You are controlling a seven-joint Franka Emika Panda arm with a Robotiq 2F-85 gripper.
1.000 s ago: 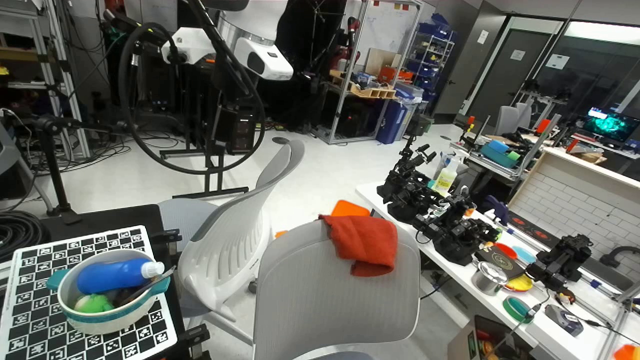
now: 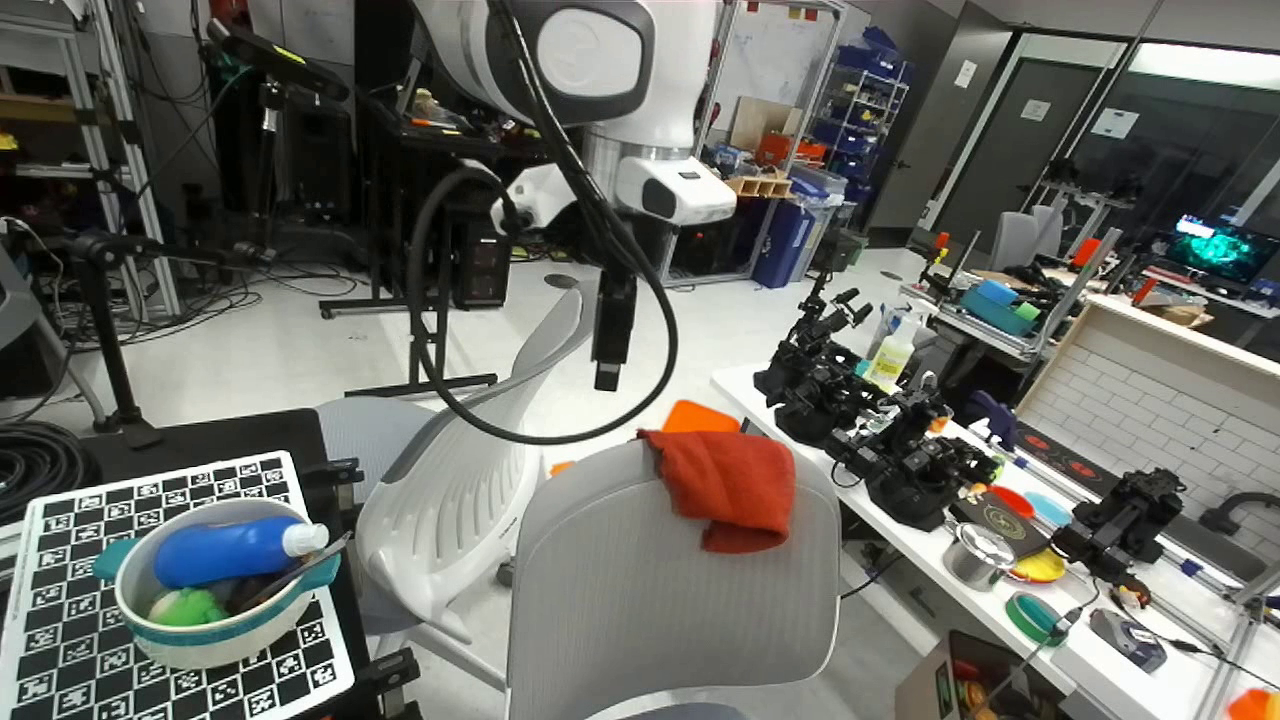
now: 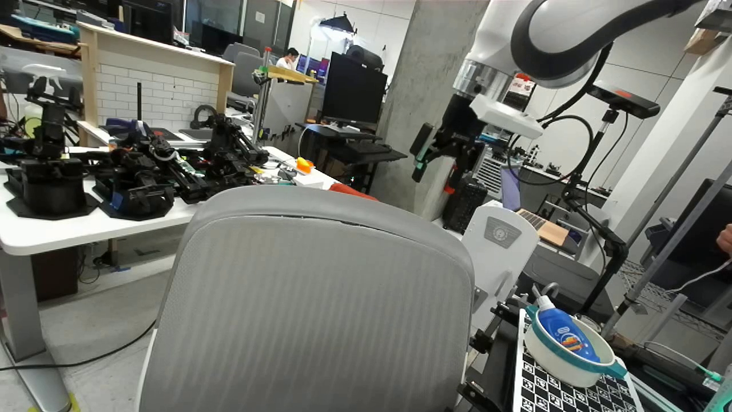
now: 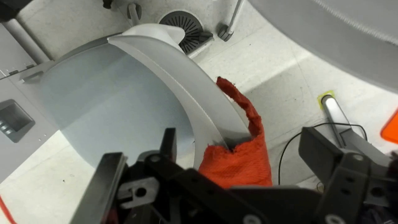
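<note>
A red cloth (image 2: pixel 726 486) hangs over the top edge of a grey chair back (image 2: pixel 672 588). From behind the chair, only a small strip of the cloth (image 3: pixel 351 191) shows. My gripper (image 2: pixel 608 374) points down in the air, above and to the left of the cloth in exterior view 1. In exterior view 2 its two fingers stand apart with nothing between them. The wrist view looks down on the cloth (image 4: pixel 238 164), which appears between the spread fingers of my gripper and partly behind its black body.
A second chair (image 2: pixel 462 468) stands left of the cloth's chair. At the left, a pot (image 2: pixel 216 654) holding a blue bottle (image 2: pixel 228 552) sits on a patterned board (image 2: pixel 72 576). A crowded white table (image 2: pixel 924 564) lies to the right.
The arm and gripper have moved to the right in exterior view 1, closer to the chair with the cloth. The cloth, chairs and pot have stayed in place.
</note>
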